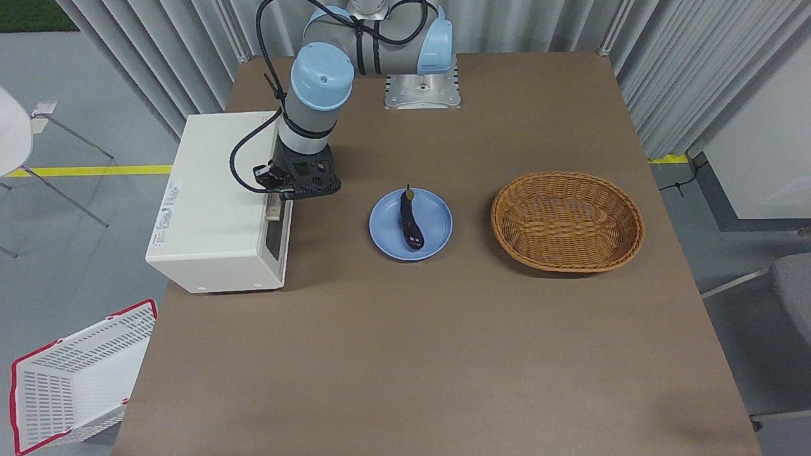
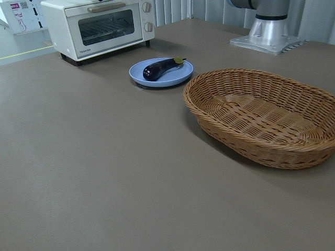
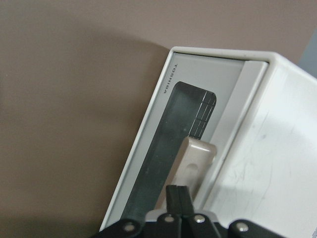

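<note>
The white toaster oven (image 1: pixel 205 213) sits at the left of the table, its door closed. My gripper is above the oven's door side in the wrist view, black fingers close together and shut, just behind the door handle (image 3: pixel 190 163); whether they touch it I cannot tell. In the front view the gripper body (image 1: pixel 300 171) covers part of the oven's front. A dark eggplant (image 1: pixel 410 224) lies on a blue plate (image 1: pixel 433 228) right of the oven, also seen in the left view.
A wicker basket (image 1: pixel 566 220) stands on the right of the table (image 1: pixel 456 349). The robot's base plate (image 1: pixel 422 95) is at the back. The front of the table is bare; a white crate (image 1: pixel 83 372) is off the table at lower left.
</note>
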